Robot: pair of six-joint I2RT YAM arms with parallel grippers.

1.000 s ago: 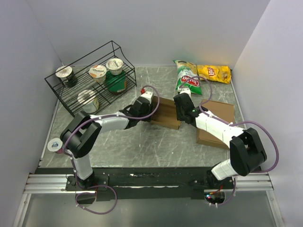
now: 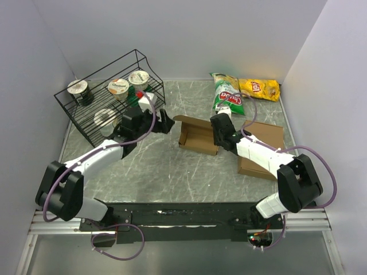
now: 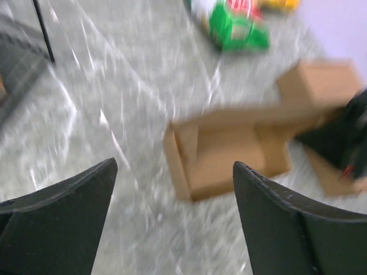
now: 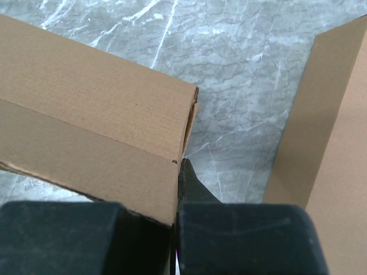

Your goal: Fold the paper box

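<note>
The small cardboard box [image 2: 195, 137] stands mid-table with its long flap raised along the back; in the left wrist view it appears open-topped [image 3: 223, 160]. My left gripper [image 2: 164, 121] is open, left of the box and apart from it, with nothing between its fingers. My right gripper [image 2: 217, 129] is shut at the box's right end; in the right wrist view its tips lie right at the corner edge of the cardboard [image 4: 137, 114], and whether any cardboard is pinched between them is unclear.
A larger cardboard [image 2: 258, 163] box lies right of the small box. A wire rack [image 2: 86, 117] with tubs stands back left, and snack bags [image 2: 226, 91] lie at the back. The front and middle left of the table are clear except for a tub at the far left edge.
My left gripper has backed away up and left from the box's left end, and the box's long flap now shows sticking out leftward above it. The right arm has not moved.
</note>
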